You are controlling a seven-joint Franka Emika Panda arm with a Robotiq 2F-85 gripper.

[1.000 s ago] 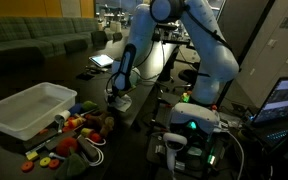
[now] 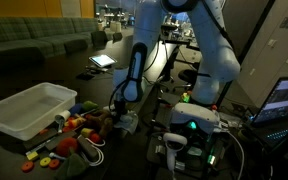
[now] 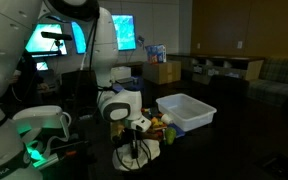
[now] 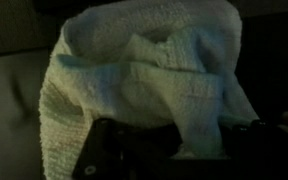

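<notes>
A pale white towel (image 4: pixel 144 90) fills much of the wrist view, bunched and folded. One narrow fold of it runs down between the dark fingers of my gripper, which is shut on that fold. In exterior view 1 the towel (image 2: pixel 128 123) shows under the gripper (image 2: pixel 124 112), beside the pile of toys. From exterior view 2, the towel (image 3: pixel 134 158) appears below the white wrist housing, close to the dark table. How much of it rests on the table I cannot tell.
A white bin (image 2: pixel 29 110) stands left of several colourful toys (image 2: pixel 69 140) heaped on the table. In exterior view 2 the bin (image 3: pixel 187 111) is behind the toys. Dark tabletop (image 3: pixel 234 150) lies clear to the right there.
The arm has come nearer to the exterior view 1 camera and slightly right. The towel has shifted the same way with the gripper; the toys and bin look unchanged.
</notes>
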